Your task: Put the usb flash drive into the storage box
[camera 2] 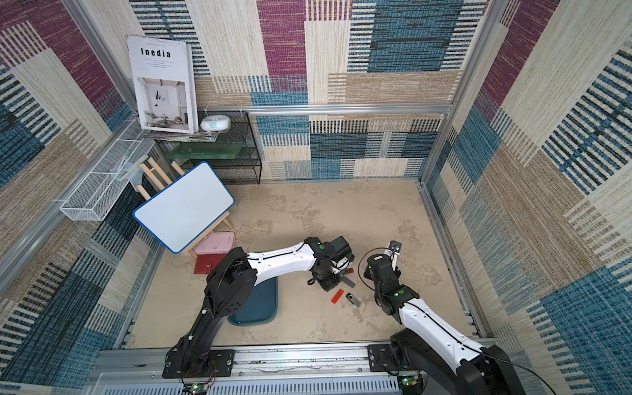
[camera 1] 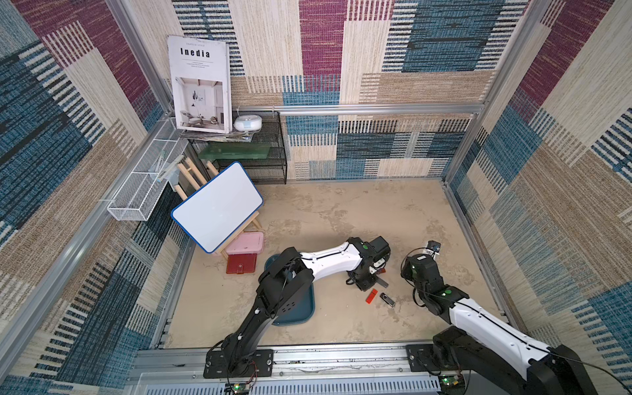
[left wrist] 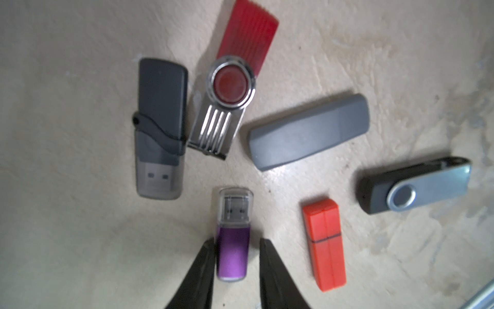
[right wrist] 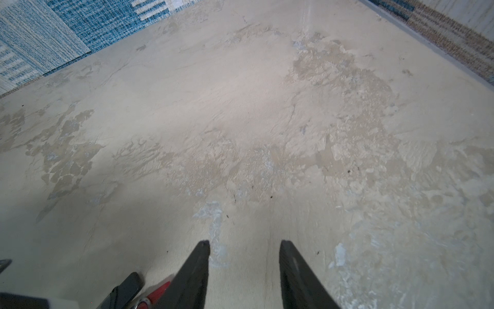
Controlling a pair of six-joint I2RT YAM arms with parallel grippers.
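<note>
Below my left gripper lies a purple flash drive [left wrist: 234,252] with a clear cap, its purple end between the parted fingers in the left wrist view. More drives lie around it on the table: a black one [left wrist: 162,92], a red swivel one [left wrist: 252,36], a grey one [left wrist: 308,131], an orange-red one [left wrist: 325,247] and a black-and-silver one [left wrist: 432,185]. A blue bin [camera 1: 302,309], perhaps the storage box, sits partly under the left arm. My right gripper is part open over bare table, nothing between its fingers.
At the left stand a whiteboard [camera 1: 220,204] on an easel, a pink box [camera 1: 246,243] and a red case [camera 1: 241,264]. A wire shelf [camera 1: 276,148] fills the back left corner. Open table lies behind the drives.
</note>
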